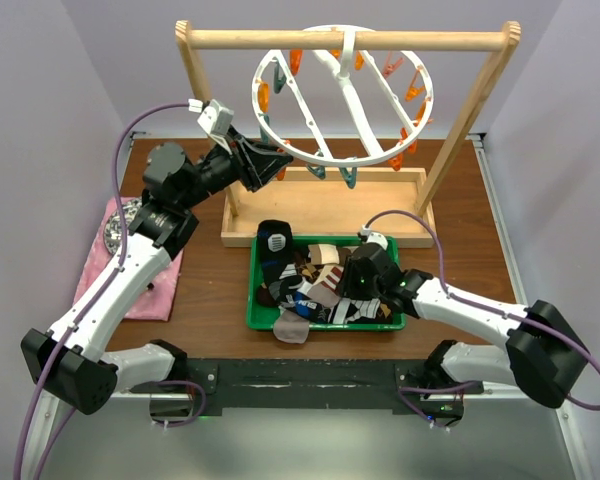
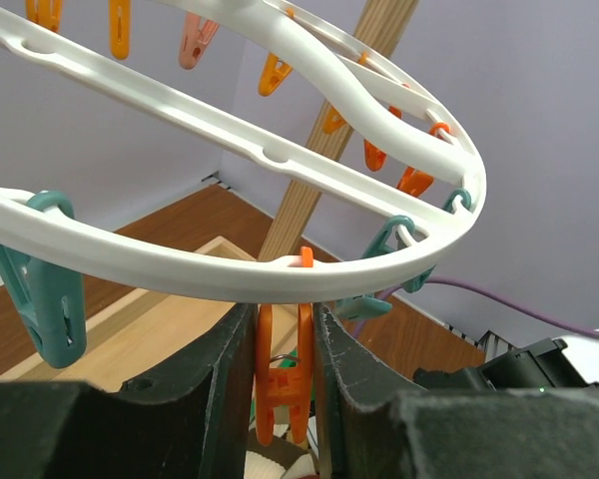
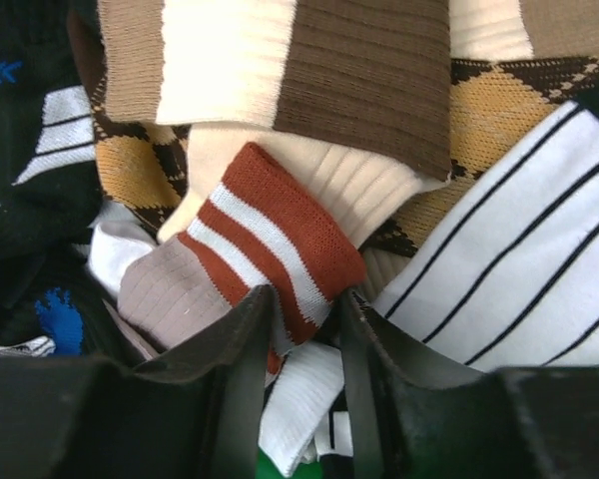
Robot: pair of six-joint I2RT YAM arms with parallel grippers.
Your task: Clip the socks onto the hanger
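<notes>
The white round hanger [image 1: 285,145] hangs from a wooden bar, with coloured clips. My left gripper is shut on an orange clip [image 2: 286,389] at the rim's near left. In the green bin [image 1: 255,300] lies a pile of mixed socks. My right gripper is down in the pile at a red-and-white striped sock [image 3: 260,235], whose lower part is hidden at the fingers; how far the fingers are apart is hard to tell. Brown, cream and black socks [image 3: 369,80] lie around it.
The wooden stand [image 1: 460,120] frames the hanger over a shallow wooden tray [image 1: 330,200]. A pink cloth [image 1: 150,290] lies at the left. A grey sock [image 1: 291,330] hangs over the bin's front rim. The right side of the table is clear.
</notes>
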